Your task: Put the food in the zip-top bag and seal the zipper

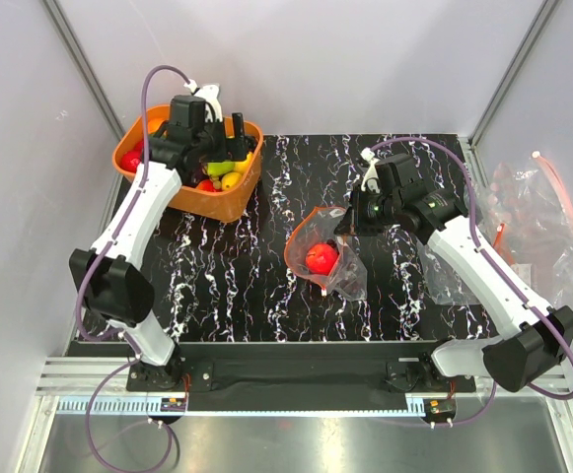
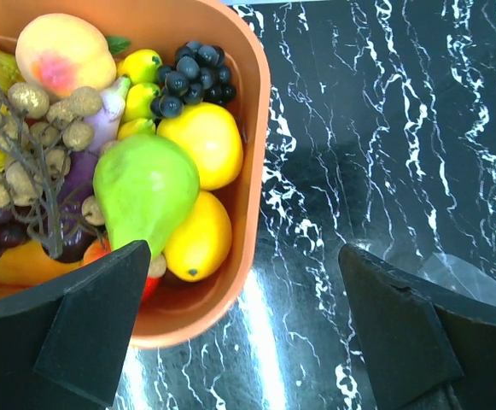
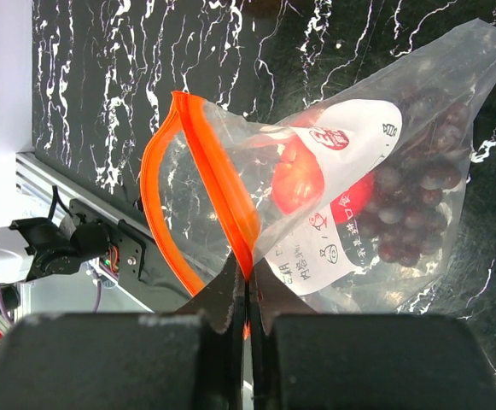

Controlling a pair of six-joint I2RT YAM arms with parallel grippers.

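The clear zip top bag [image 1: 347, 278] with an orange edge lies in the middle of the table, its mouth spread. Inside are a red, round food item [image 1: 322, 258] and dark grapes [image 3: 405, 209]. My right gripper is shut on the bag's rim at the orange zipper [image 3: 218, 184]. Above the right side of the orange basket [image 1: 229, 207], my left gripper stands open, nothing between its fingers. Below it in the left wrist view are a green pear [image 2: 145, 188], a yellow fruit [image 2: 199, 239] and black grapes [image 2: 195, 79].
More food fills the basket, including a peach [image 2: 65, 53]. Other clear bags [image 1: 537, 222] with orange edges lie at the right table edge, behind the right arm. Between basket and open bag the dark marbled table [image 1: 276, 177] is clear.
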